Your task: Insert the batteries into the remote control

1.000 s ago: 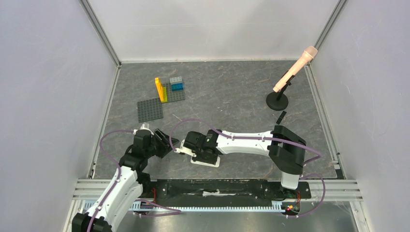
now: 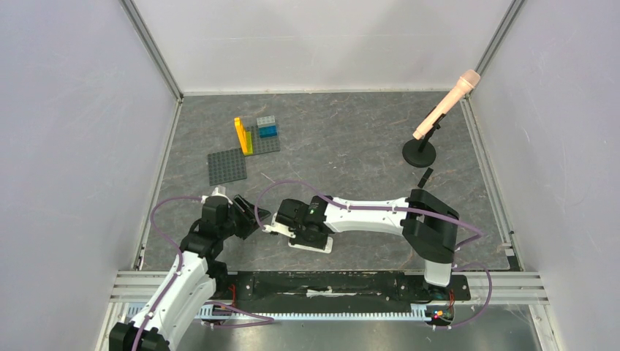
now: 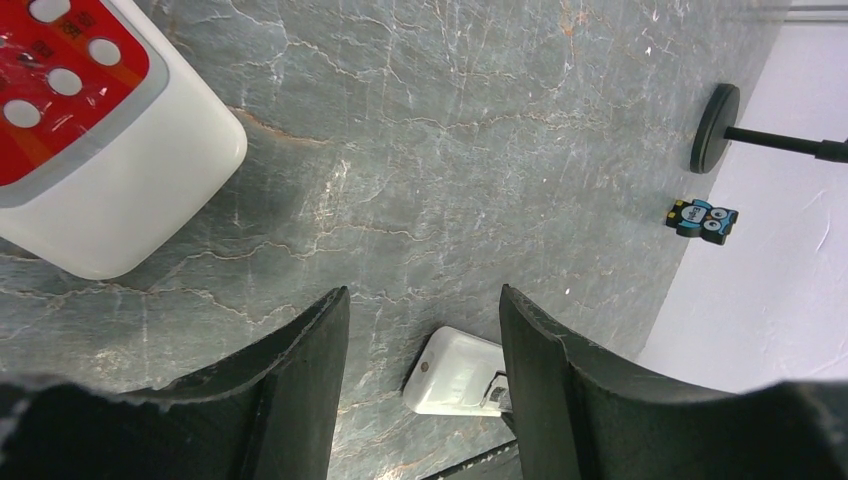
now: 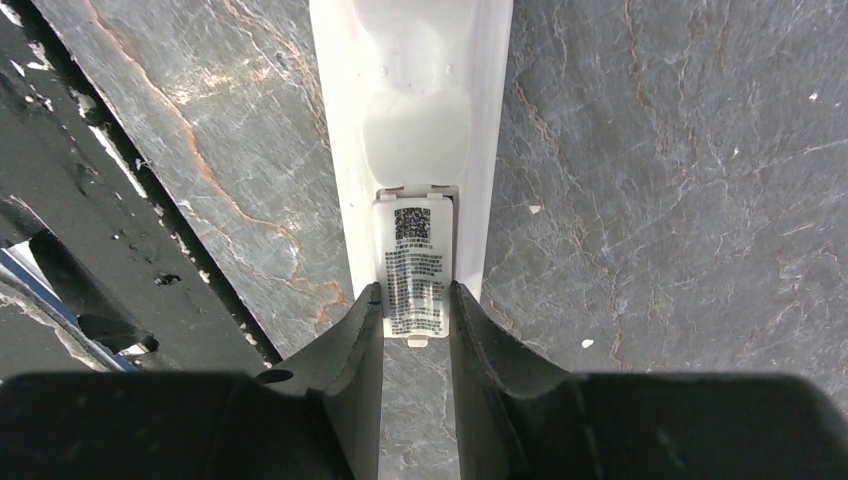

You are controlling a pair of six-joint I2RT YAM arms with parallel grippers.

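A white remote (image 2: 311, 246) lies at the front middle under my right gripper; in the right wrist view its back (image 4: 415, 130) faces up. My right gripper is shut on the labelled battery cover (image 4: 415, 260) at the remote's lower part. My left gripper stands open, nothing between its fingertips, left of the remote in the top view. The left wrist view also shows a white device with a red panel (image 3: 60, 85) and a small white object (image 3: 450, 370) beyond the fingers. No loose battery is clearly visible.
Lego plates (image 2: 227, 166) with bricks sit at the back left. A microphone (image 2: 446, 102) on a stand (image 2: 419, 155) and a small dark bar (image 2: 425, 178) are on the right. The back middle is clear. The front edge runs close beside the remote.
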